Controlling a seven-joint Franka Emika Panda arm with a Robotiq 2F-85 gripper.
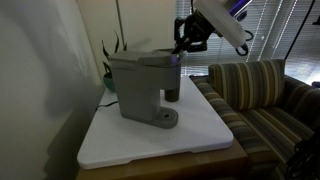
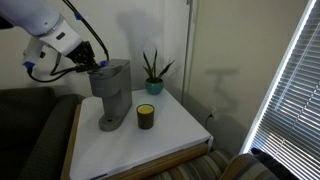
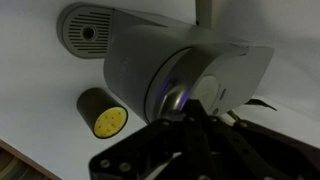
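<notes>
A grey single-cup coffee machine stands upright on a white table, its round drip tray sticking out at the base. My gripper is at the top of the machine, beside its head. In the wrist view the gripper is shut, close to the machine's shiny curved rim. I see nothing between the fingers, and whether they touch the rim I cannot tell. A dark mug with a yellow inside stands upright on the table, apart from the machine.
A potted plant sits at the back of the white table. Beside the table is a striped couch. The tabletop in front of the machine is clear.
</notes>
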